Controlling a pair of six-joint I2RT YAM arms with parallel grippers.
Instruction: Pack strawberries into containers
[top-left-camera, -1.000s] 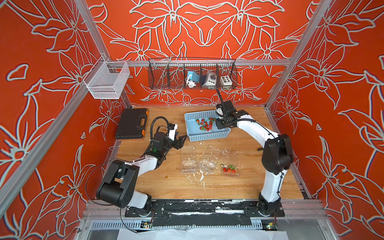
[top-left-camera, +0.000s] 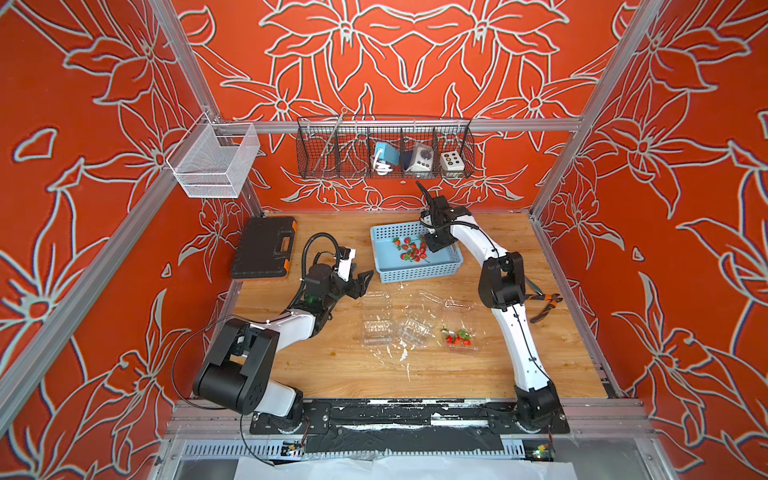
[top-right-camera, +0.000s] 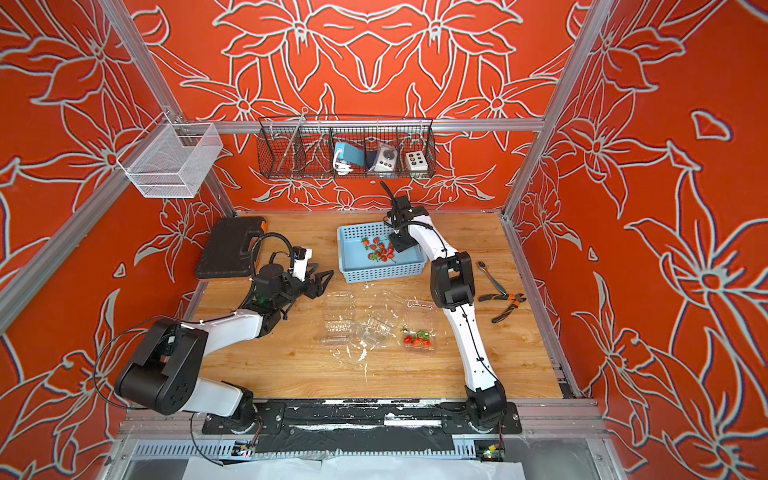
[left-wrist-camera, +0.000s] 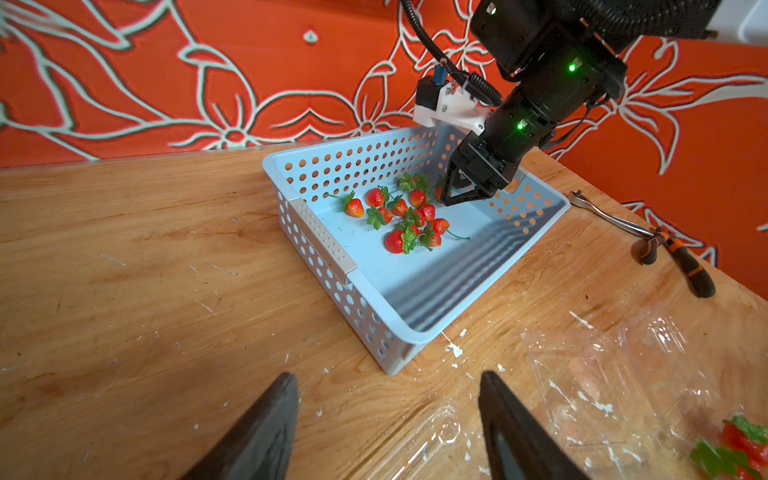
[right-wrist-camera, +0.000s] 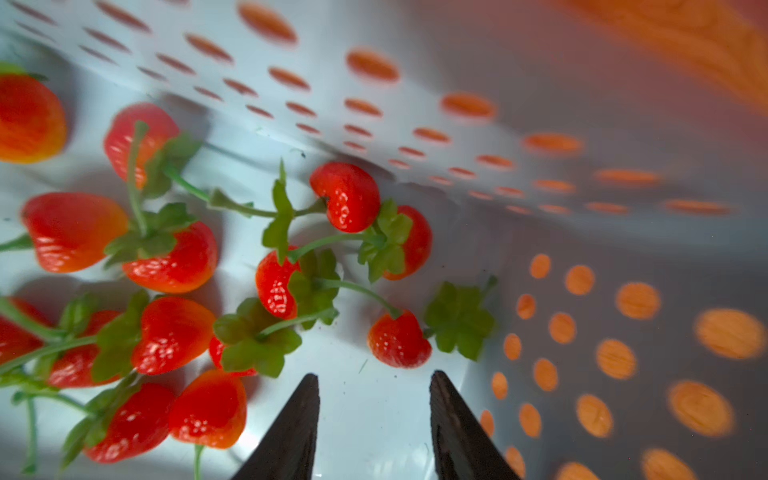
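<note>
Red strawberries with green leaves (right-wrist-camera: 348, 196) lie scattered over the floor of the light blue basket (top-left-camera: 420, 276). My right gripper is down inside the basket's right end, its fingers spread and empty; one strawberry (right-wrist-camera: 398, 340) lies just beyond its fingertips. Left of the basket, over bare wood, my left gripper stands open with nothing between its fingers. Clear plastic containers (top-left-camera: 396, 332) rest on the table in front of the basket. The rightmost container holds several strawberries (top-left-camera: 458, 337); the others look empty.
Pliers (top-right-camera: 504, 302) and another hand tool (top-right-camera: 492, 276) lie right of the right arm. A black case (top-left-camera: 264, 248) sits at the back left. The perforated basket walls (right-wrist-camera: 608, 360) rise close to my right gripper. Bare table spreads left of the basket.
My right arm has swung inward to the left and its gripper has shifted slightly left over the basket. Pliers once hidden by the arm now show. The left arm looks unmoved.
</note>
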